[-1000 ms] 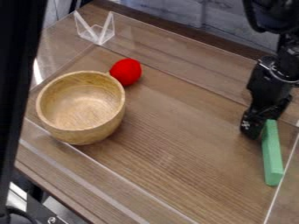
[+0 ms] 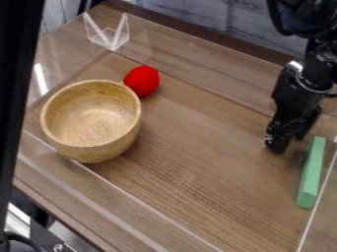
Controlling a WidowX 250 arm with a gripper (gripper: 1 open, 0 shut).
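Note:
The black gripper [image 2: 290, 128] comes in from the right edge, low over the table, just above and to the left of the upper end of a green bar [image 2: 310, 173]. The bar lies lengthwise along the table's right side, apart from the fingertips as far as this view shows. The fingers are dark and blurred together, so their opening and anything between them cannot be made out.
A wooden bowl [image 2: 91, 149] sits at the left, with a red ball [image 2: 141, 81] above and right of it. A clear plastic V-shaped object [image 2: 108, 30] is at the back left. The middle of the table [image 2: 198, 167] is clear.
The gripper has moved left, off the green bar's upper end, compared with about a second ago. The bar has turned, its top end swinging to the right.

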